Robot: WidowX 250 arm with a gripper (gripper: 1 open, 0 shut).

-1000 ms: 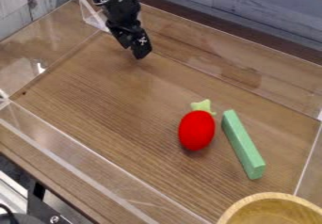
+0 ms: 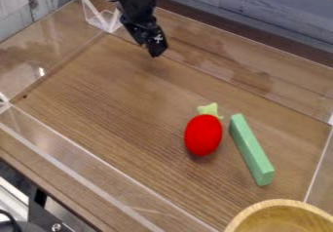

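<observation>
My black gripper (image 2: 154, 43) hangs over the back left of the wooden table (image 2: 117, 109), open, with its arm reaching up to the top edge. A red oval object (image 2: 203, 135) lies at the front right, with a small pale green piece (image 2: 208, 109) just behind it. A long green bar (image 2: 250, 150) lies to its right. The gripper is well apart from all of them.
A yellow bowl (image 2: 279, 216) sits at the front right corner, cut off by the frame. A clear plastic object (image 2: 101, 14) is at the back left. The middle of the table is clear.
The gripper has moved slightly to the right. The objects on the table have not moved.
</observation>
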